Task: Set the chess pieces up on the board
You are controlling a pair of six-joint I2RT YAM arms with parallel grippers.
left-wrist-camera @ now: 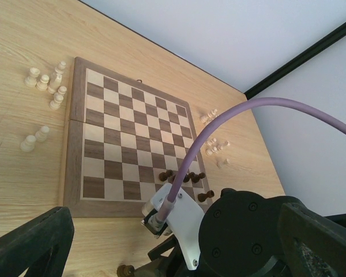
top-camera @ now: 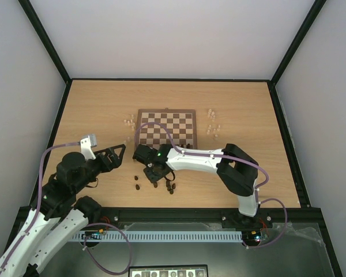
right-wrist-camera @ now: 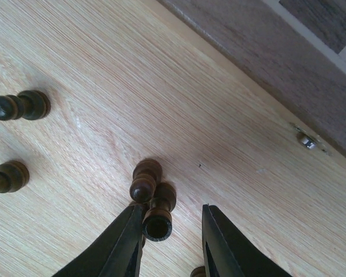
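The checkered board point(left-wrist-camera: 127, 124) lies flat, and several dark pieces stand near its lower right corner in the left wrist view. My right gripper is over the table just off the board's edge, its fingers apart. Below and between its fingers lies a cluster of dark pieces point(right-wrist-camera: 145, 179), one with its round, flat top facing up beside the left finger; none looks gripped. Two more dark pieces, a pawn-like one point(right-wrist-camera: 20, 105) and another point(right-wrist-camera: 10, 176), lie to the left. My left gripper point(top-camera: 120, 154) hangs open and empty left of the board.
Light pieces point(top-camera: 130, 122) are grouped left of the board, and more light pieces point(top-camera: 212, 122) are on its right. A metal clasp point(right-wrist-camera: 307, 140) sticks out from the board's edge. The table behind the board is bare.
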